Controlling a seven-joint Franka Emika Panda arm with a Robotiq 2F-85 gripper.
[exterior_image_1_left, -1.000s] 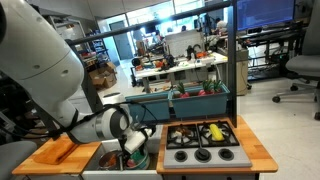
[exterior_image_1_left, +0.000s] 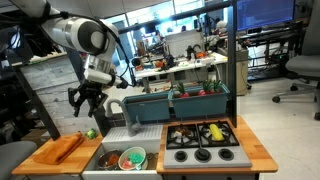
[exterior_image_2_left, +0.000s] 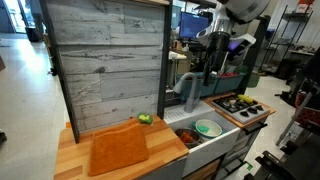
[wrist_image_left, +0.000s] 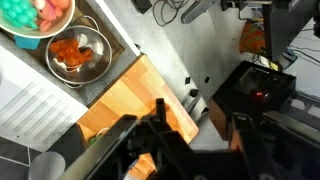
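Observation:
My gripper (exterior_image_1_left: 87, 107) hangs in the air over the left counter and sink side, its fingers apart. In the wrist view the gripper shows dark fingers at the lower edge, with no object visible between them. Below lies a metal pot (wrist_image_left: 88, 70) holding something orange-red. Beside it is a white-and-green bowl (wrist_image_left: 62, 18) with green and pink items, cut off by the frame. Both stand in the sink (exterior_image_2_left: 228, 142). A green-yellow item (exterior_image_2_left: 146, 118) lies on the wooden counter (exterior_image_2_left: 90, 137) near an orange cloth (exterior_image_2_left: 118, 148).
A stove (exterior_image_1_left: 205, 156) with a yellow object (exterior_image_1_left: 216, 132) stands right of the sink. A tall grey faucet (exterior_image_2_left: 193, 92) rises behind the sink. A blue-green rack (exterior_image_1_left: 200, 105) stands behind the stove. Bare wood surrounds the cloth.
From low over the sink, the arm has risen and swung left, away from the bowl. The bowl and pot still stand in the sink; the cloth looks unmoved.

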